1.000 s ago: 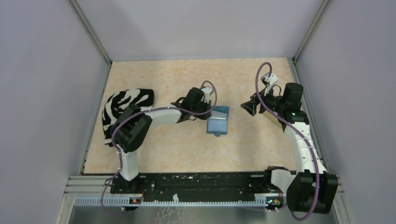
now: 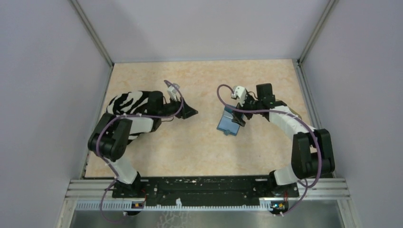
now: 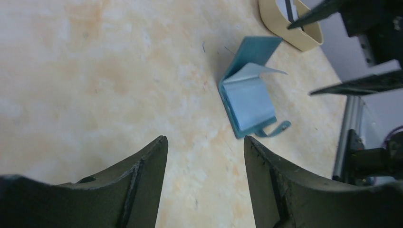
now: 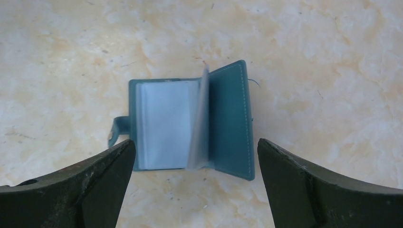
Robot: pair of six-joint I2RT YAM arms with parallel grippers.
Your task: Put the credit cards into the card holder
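Note:
The blue card holder point(image 2: 227, 125) lies spread on the table, right of centre. In the right wrist view the holder point(image 4: 166, 124) has its cover partly raised and a pale inner leaf standing up. My right gripper is open above it, its fingers on either side with a gap to the holder. My left gripper stands apart, left of the holder point(image 3: 249, 102), open with nothing between its fingers. No credit card can be made out clearly; flat dark and pale pieces stand in a beige box point(image 3: 309, 42).
A black-and-white striped cloth point(image 2: 124, 101) lies at the left, partly under the left arm. The beige box stands near the table's right side, mostly hidden by the right arm from above. Bare table spreads between the two grippers and toward the back.
My left gripper has drawn away to the left from the holder. The right gripper has come leftward over it. The holder has turned and shifted slightly right since a second ago.

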